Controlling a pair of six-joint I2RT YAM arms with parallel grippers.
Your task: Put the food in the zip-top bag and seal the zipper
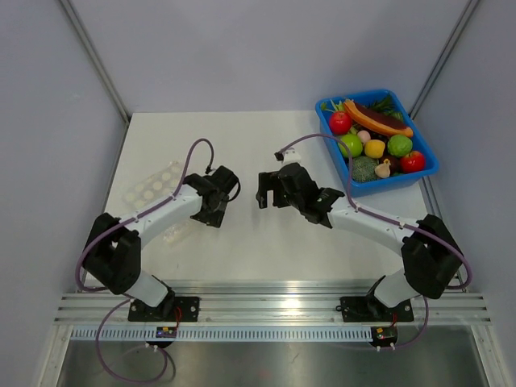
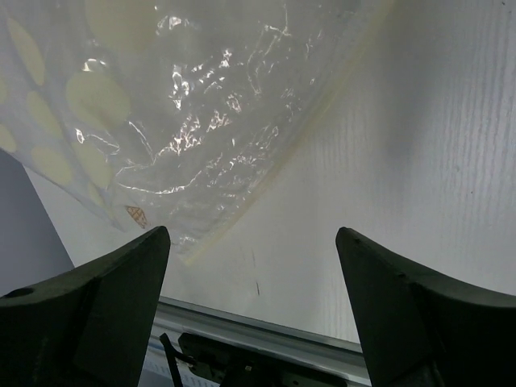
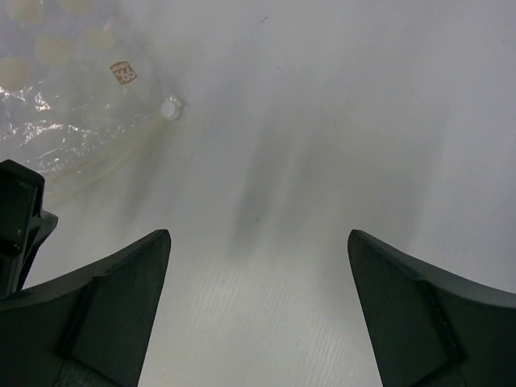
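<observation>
A clear zip top bag with pale dots (image 1: 151,189) lies flat on the left of the white table, partly hidden by my left arm. My left gripper (image 1: 210,218) is by the bag's right side, its fingers apart and empty; the bag's glossy sheet (image 2: 201,105) and one edge fill the upper left of its wrist view. My right gripper (image 1: 264,190) hangs open over bare table near the middle. A bag corner with a white zipper slider (image 3: 171,108) shows in the right wrist view. The food (image 1: 351,145) rests in a blue bin (image 1: 385,186) at the back right.
Produce fills the bin, among it a red tomato (image 1: 413,162) and a green cabbage (image 1: 399,145). Bare table (image 1: 242,250) stretches along the front and centre. A metal rail (image 1: 274,294) runs along the front edge.
</observation>
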